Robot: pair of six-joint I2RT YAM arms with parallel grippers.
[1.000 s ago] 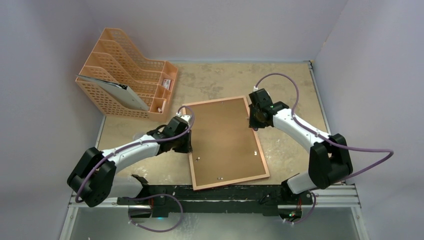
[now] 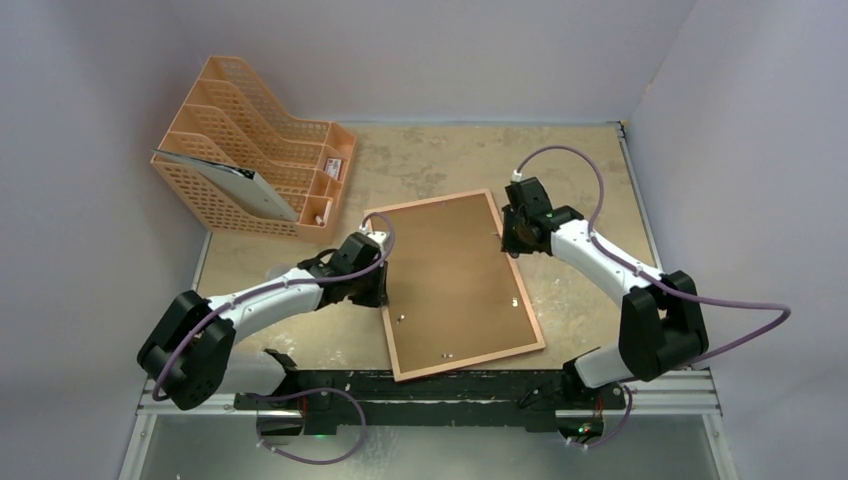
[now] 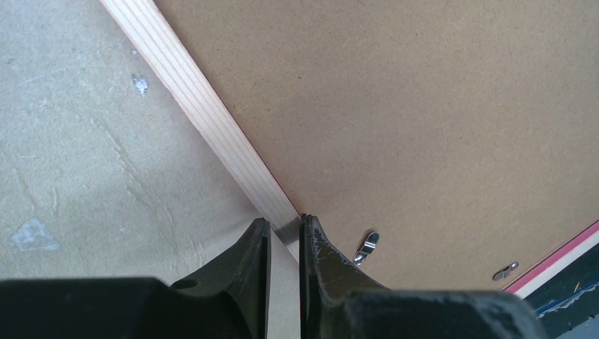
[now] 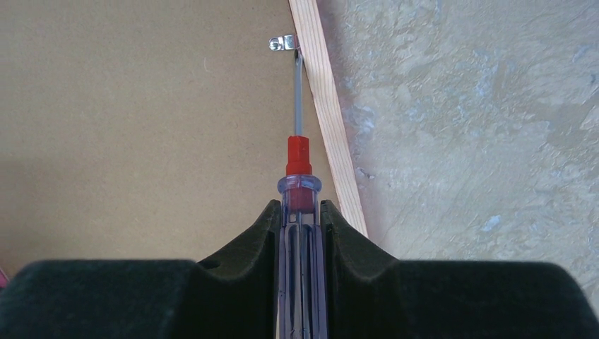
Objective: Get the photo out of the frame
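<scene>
The photo frame (image 2: 450,280) lies back up on the table, its brown board (image 3: 424,127) ringed by pale wood, with small metal clips (image 4: 282,43) along the edges. My left gripper is part open at the left wooden edge (image 3: 205,113), its fingertips on the wood near a clip (image 3: 366,247). My right gripper is shut on a screwdriver (image 4: 299,155) with a clear handle and red collar; its tip meets the clip beside the right wooden edge (image 4: 325,106). Any photo is hidden.
An orange slotted organiser (image 2: 215,120) with a white-and-dark folder in it stands at the back left. Bare table (image 2: 540,160) shows behind and right of the frame. The table's dark front edge is just below the frame.
The frame has shifted slightly right, and my left gripper with it. My right gripper, holding the screwdriver, has moved a little to the right in the top view.
</scene>
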